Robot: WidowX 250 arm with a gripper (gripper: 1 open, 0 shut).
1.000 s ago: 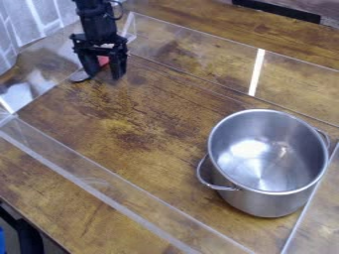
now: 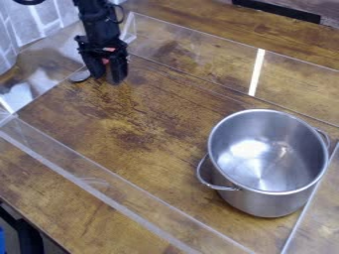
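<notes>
My black gripper [image 2: 103, 62] is low over the wooden table [image 2: 146, 129] at the upper left. A small pale object [image 2: 79, 75] lies beside its fingertips, and a bit of red shows between or behind the fingers. Whether the fingers are open or closed on something is too small and dark to tell. A large stainless steel pot [image 2: 265, 159] with side handles stands at the right.
The middle and lower left of the table are clear. Clear plastic edging and a pale strip of tape cross the surface. A see-through panel borders the left side.
My gripper has shifted slightly over the last second, and the red bit behind it shows differently. The pot has not moved.
</notes>
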